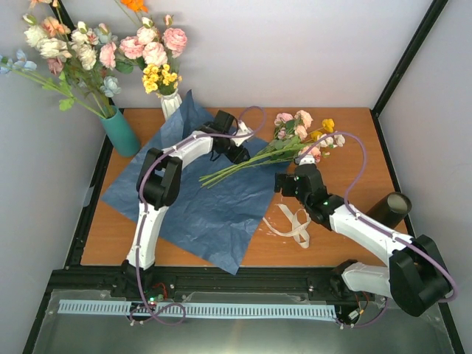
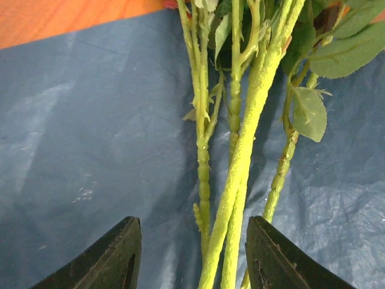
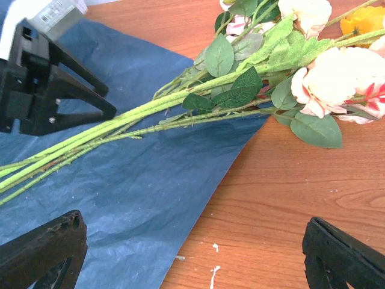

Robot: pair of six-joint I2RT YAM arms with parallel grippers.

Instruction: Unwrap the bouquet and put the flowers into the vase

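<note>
A bunch of flowers (image 1: 310, 144) lies on blue paper (image 1: 188, 228), blooms toward the back right and long green stems (image 3: 138, 114) toward the left. My left gripper (image 1: 240, 155) hovers over the stems; in its wrist view the stems (image 2: 234, 198) run between the part-open fingers, with no grip visible. My right gripper (image 1: 284, 184) stands open right of the paper's middle, below the bunch, with nothing held; in its wrist view its fingers are far apart.
A teal vase (image 1: 122, 133) and a white vase (image 1: 171, 105), both full of flowers, stand at the back left. A dark cylinder (image 1: 389, 210) stands at the right. A cream ribbon (image 1: 299, 232) lies on the wooden table (image 1: 354, 177).
</note>
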